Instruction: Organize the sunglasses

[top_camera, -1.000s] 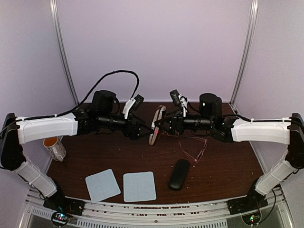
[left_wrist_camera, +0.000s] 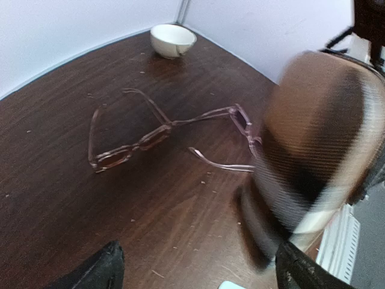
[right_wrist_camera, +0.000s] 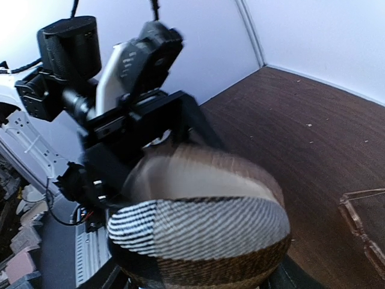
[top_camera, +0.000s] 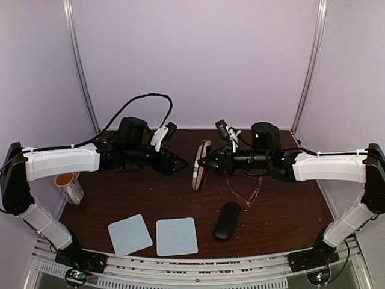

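An oval striped glasses case hangs between the arms, in the grasp of my right gripper; in the right wrist view the case fills the lower middle and hides most of the fingers. My left gripper stands open just left of the case, apart from it; in the left wrist view the case is blurred at the right. On the wood table lie sunglasses and a second pair, partly under the right arm in the top view. A black case lies at front right.
A white bowl stands behind the sunglasses. A mug is at the left edge. Two pale square pads lie at the front. The table's middle front and left are fairly clear.
The striped case has moved slightly down and now stands apart from my left gripper, which has shifted a little left, back and down. The right gripper has shifted slightly.
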